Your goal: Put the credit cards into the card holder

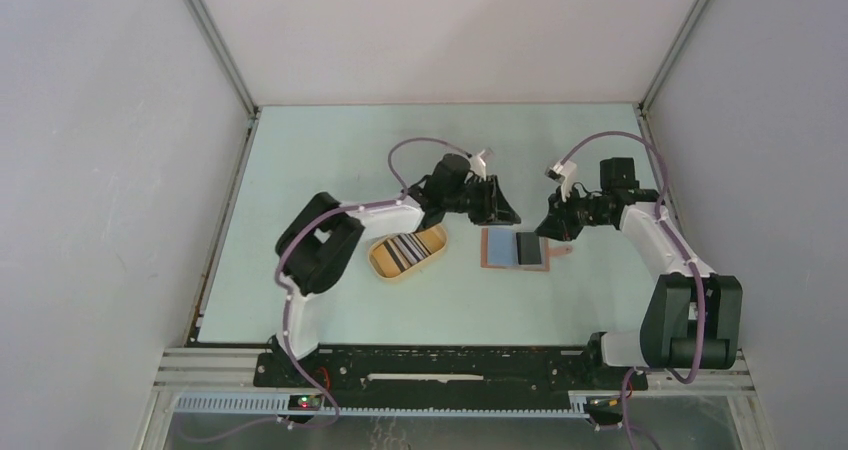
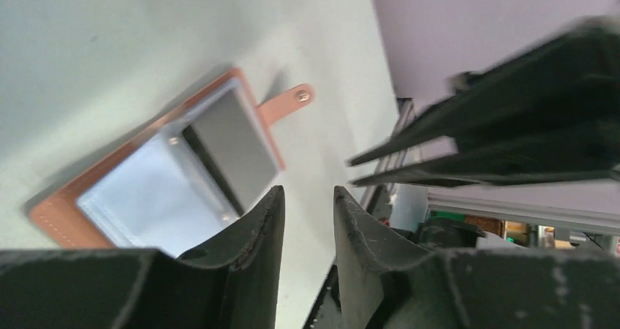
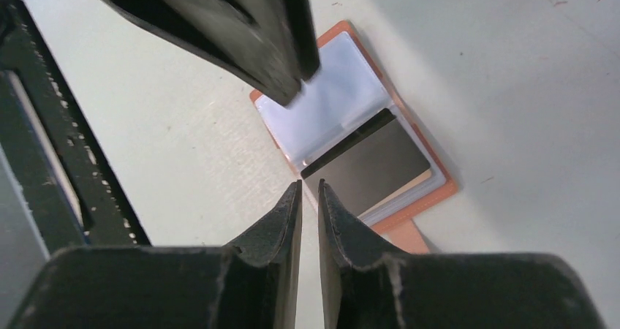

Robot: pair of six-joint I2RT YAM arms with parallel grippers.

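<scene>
The open card holder (image 1: 515,262), brown-edged with clear pockets, lies flat right of the table's middle. A dark card (image 3: 376,164) lies in one pocket side; the other side, a pale pocket panel (image 3: 329,99), shows no clear card. Just above the holder's far left edge, my left gripper is partly open, empty between its fingers. My right gripper also has a narrow empty gap between its fingers, near the holder's strap end. In the top view, several more cards (image 1: 402,254) lie in a tan tray (image 1: 377,261) to the left.
A snap strap (image 2: 287,104) sticks out from the holder's right end. My two grippers (image 1: 514,221) are close together above the holder. The table's front (image 1: 440,315) and far areas are clear.
</scene>
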